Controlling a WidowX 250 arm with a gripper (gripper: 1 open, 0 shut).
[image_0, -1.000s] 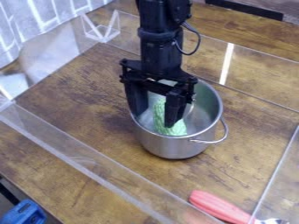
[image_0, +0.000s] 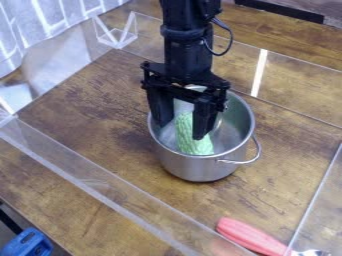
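A black robot gripper (image_0: 185, 110) hangs over a steel pot (image_0: 198, 165) with a wire handle, its fingers reaching down into the pot's mouth. A pale green object (image_0: 194, 138) lies inside the pot, partly hidden behind the fingers. The fingers stand apart on either side above it; whether they hold anything cannot be told.
A pink-handled utensil (image_0: 247, 235) lies at the front right. A blue object (image_0: 30, 245) is at the front left corner. Clear panels edge the wooden table (image_0: 80, 100), whose left part is bare.
The gripper has shifted slightly over the pot, rising a little on its right side. The pot and the other objects look unchanged.
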